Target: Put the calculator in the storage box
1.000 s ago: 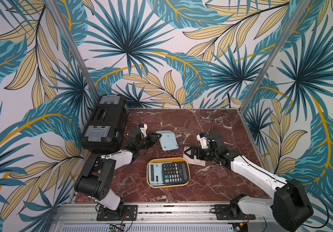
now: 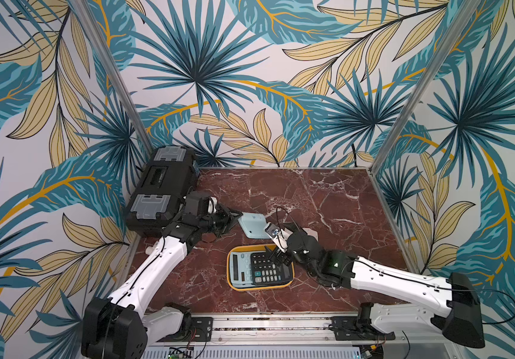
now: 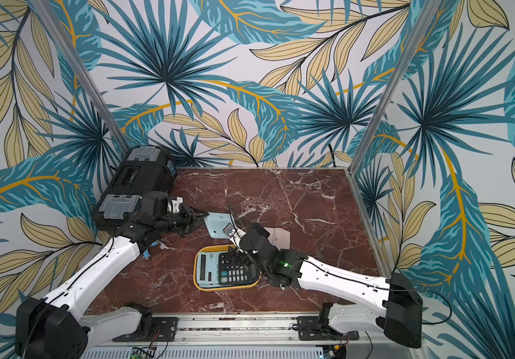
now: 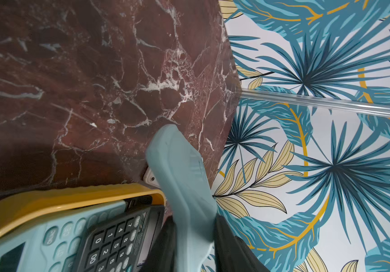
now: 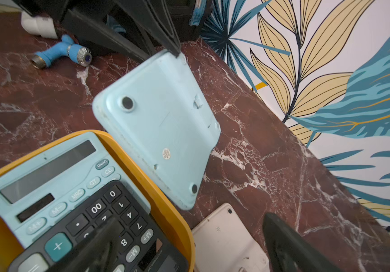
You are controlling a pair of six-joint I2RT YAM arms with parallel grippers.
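Observation:
A light blue calculator (image 5: 158,127) hangs tilted, back showing, just beyond the yellow box's rim, with my left gripper (image 2: 233,216) shut on its edge. In the left wrist view it fills the space between the dark fingers. The yellow storage box (image 5: 176,222) holds a light blue calculator (image 5: 50,172) and a black calculator (image 5: 99,226). My right gripper is open above the box's right part, its blurred fingers apart with nothing between them. A pink calculator (image 5: 222,235) lies face down on the table behind it.
A black toolbox (image 2: 158,185) stands at the back left. A blue pipe fitting (image 5: 59,56) and a white elbow (image 5: 38,25) lie beside it. The back right of the marble table (image 2: 347,197) is clear.
My left gripper has moved the held calculator toward the front left, closer to the box. My right gripper has swung forward and left from the pink calculator to over the box.

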